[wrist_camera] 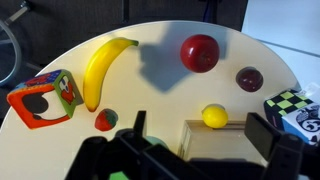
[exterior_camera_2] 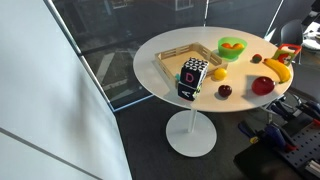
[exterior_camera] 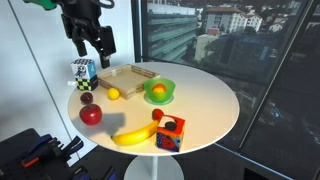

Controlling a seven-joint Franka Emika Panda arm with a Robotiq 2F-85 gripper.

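High above the round white table (exterior_camera: pixel 205 110), my gripper (exterior_camera: pixel 93 50) hangs open with nothing between its fingers. In the wrist view its two dark fingers (wrist_camera: pixel 125 155) stand wide apart at the lower edge. Below lie a red apple (wrist_camera: pixel 200 53), a yellow banana (wrist_camera: pixel 103 72), a dark plum-like fruit (wrist_camera: pixel 250 79), a lemon (wrist_camera: pixel 215 116) and a strawberry (wrist_camera: pixel 106 120). A green bowl (exterior_camera: pixel 160 94) holds an orange fruit (exterior_camera: pixel 158 88); the wrist view shows only part of the bowl.
A wooden tray (exterior_camera_2: pixel 175 62) lies toward the back, the lemon beside it. A patterned block (exterior_camera_2: pixel 191 79) stands at one table edge. A red box with an opening (exterior_camera: pixel 169 133) sits at another edge. Bare tabletop lies right of the bowl in exterior view 1.
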